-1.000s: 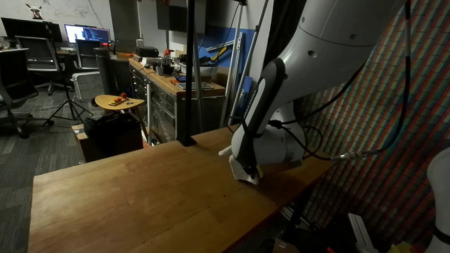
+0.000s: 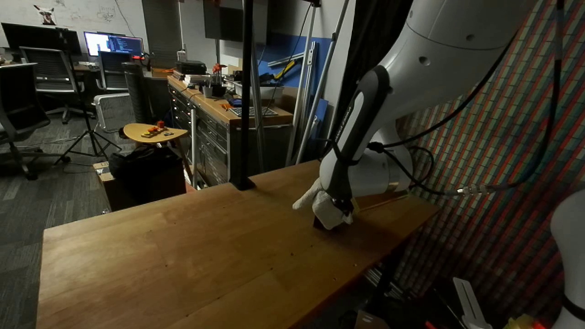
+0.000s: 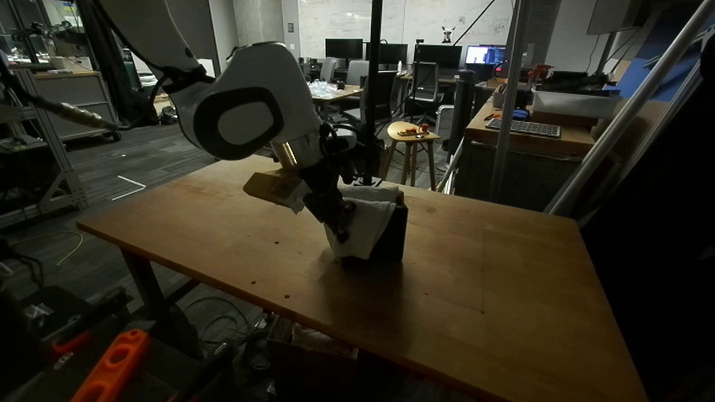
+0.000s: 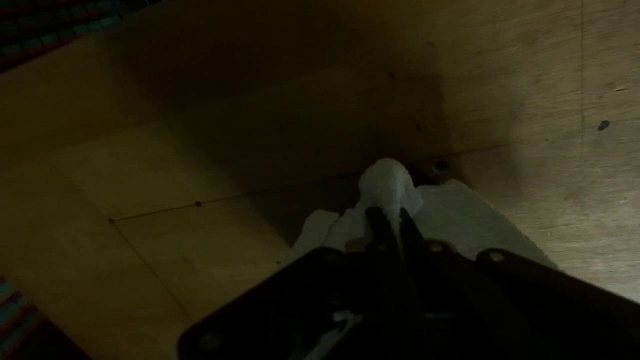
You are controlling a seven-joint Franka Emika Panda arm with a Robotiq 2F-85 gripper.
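A white cloth (image 3: 365,224) hangs in folds from my gripper, which is shut on a pinched-up ridge of it. In the second exterior view the cloth lies against a dark, box-like thing (image 3: 394,238) and partly covers it; that thing rests on the table. From the other side the cloth (image 2: 329,211) bunches below the wrist, and the gripper's fingers are mostly hidden. Close up, the fingertips are dark and nearly together, with cloth spreading out on both sides.
The wooden table (image 2: 181,257) is bare over its left and front parts. A yellowish block-shaped thing (image 3: 271,187) shows beside the gripper; its support is unclear. A black post (image 2: 245,109) rises at the table's back edge.
My arm has shifted to the right and slightly up in the first exterior view, and the cloth has moved with it. A dark edge now shows under the cloth.
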